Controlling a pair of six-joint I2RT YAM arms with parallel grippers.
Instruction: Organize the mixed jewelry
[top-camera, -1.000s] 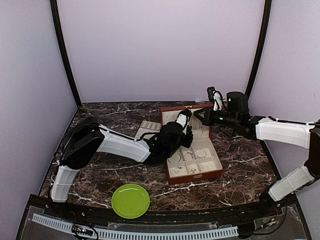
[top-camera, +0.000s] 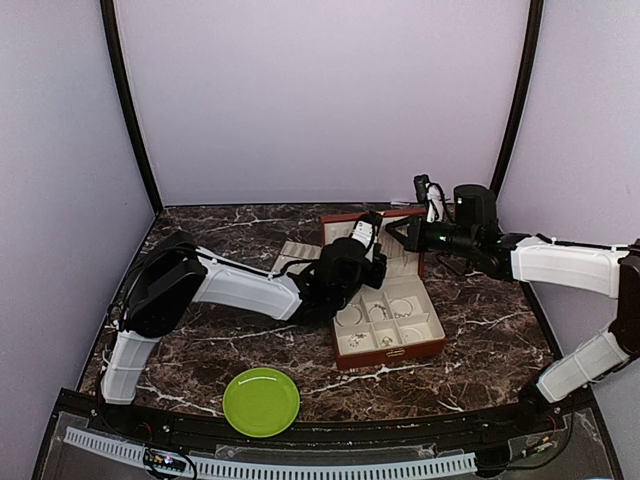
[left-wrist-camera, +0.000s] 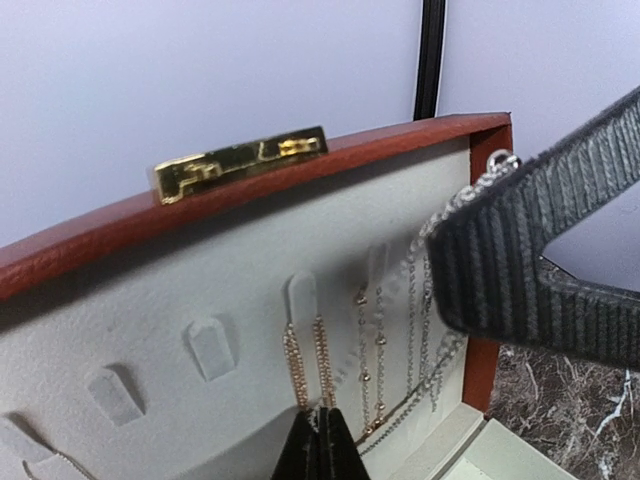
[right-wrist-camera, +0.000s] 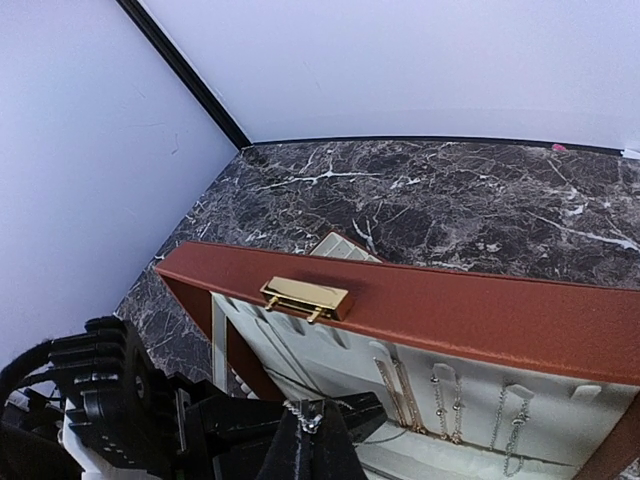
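The open jewelry box (top-camera: 438, 346) stands with its lid up. Necklaces hang on tabs inside the lid (left-wrist-camera: 250, 240), among them a gold chain (left-wrist-camera: 322, 360) and silver ones. My right gripper is shut on a silver necklace (right-wrist-camera: 312, 425). That silver necklace (left-wrist-camera: 415, 250) stretches from the right gripper's tip down to my left gripper, in front of the lid. The left gripper's fingertips look close together with chain at them; whether they grip it is unclear. In the top view both grippers (top-camera: 392, 230) are at the lid.
Bracelets and small pieces (top-camera: 357, 340) lie in the box's compartments. A pale slotted tray (top-camera: 298, 252) sits behind the left arm. A green plate (top-camera: 261, 402) rests at the front. Bare marble table (top-camera: 490, 350) lies to the right of the box.
The left gripper has shifted slightly back and tilted a little. The right arm looks still, and the box and plate have not moved.
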